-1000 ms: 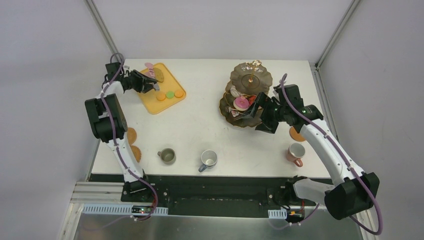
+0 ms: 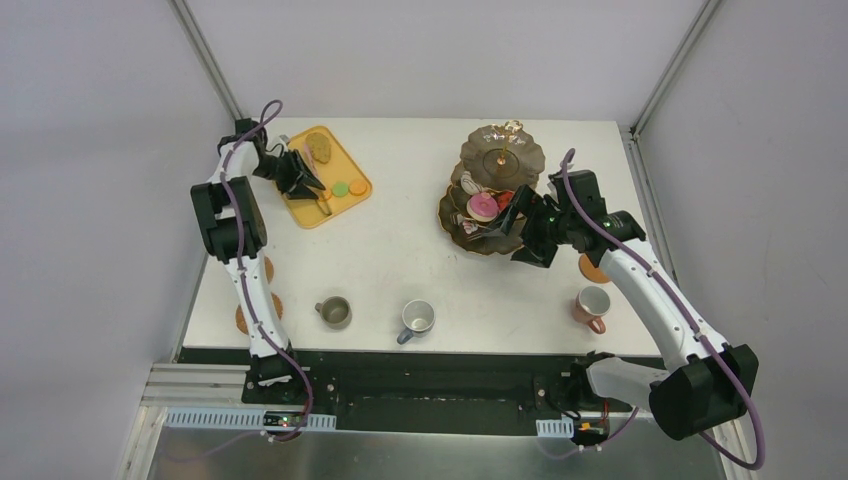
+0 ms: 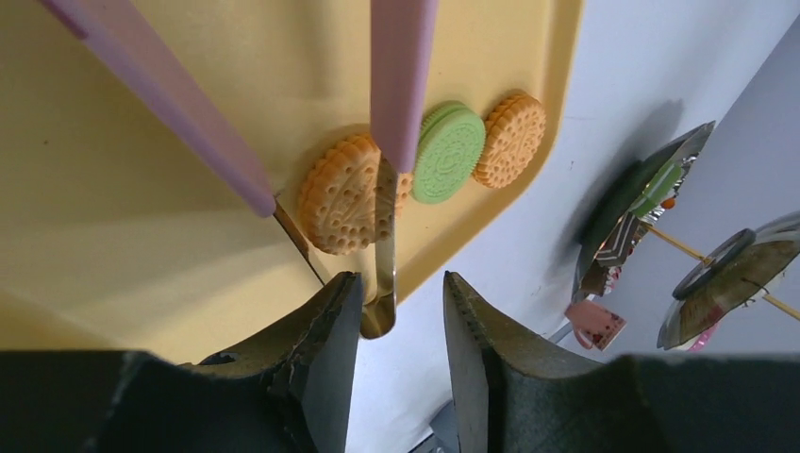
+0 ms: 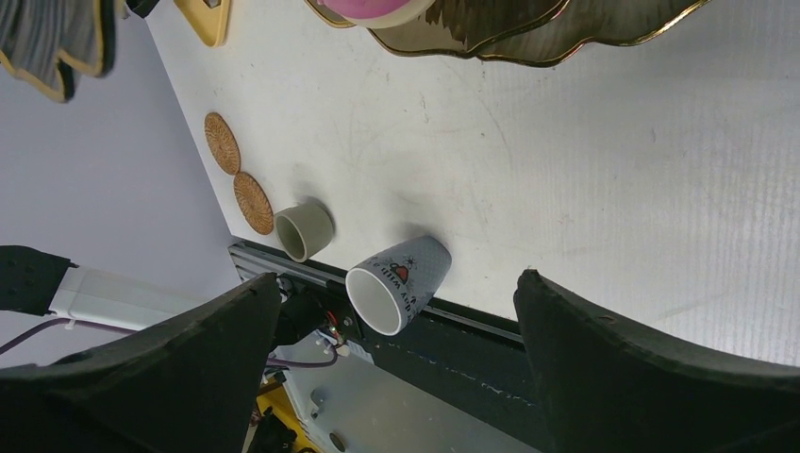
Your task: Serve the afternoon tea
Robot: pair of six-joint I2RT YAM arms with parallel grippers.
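Note:
Pink-handled tongs point(image 3: 385, 260) lie over the yellow tray point(image 2: 350, 207), their bend just beyond the tips of my left gripper. A gap stands between its fingers, and the tongs do not look clamped there. An orange biscuit point(image 3: 338, 193) sits between the tong arms, partly covered by one. Beside it lie a green biscuit point(image 3: 448, 156) and another orange biscuit point(image 3: 511, 140). My right gripper stands wide open, empty, near the tiered stand point(image 2: 480, 240), which bears a pink-topped donut point(image 2: 482, 207) and other sweets.
Along the front edge stand a grey-green cup point(image 2: 335, 313), a white mug point(image 2: 418, 318) and a pinkish mug point(image 2: 593, 305). Woven coasters point(image 4: 252, 201) lie at the left, partly under the left arm from above. The table's middle is clear.
The left gripper has moved right and forward over the tray. The right arm barely shifts.

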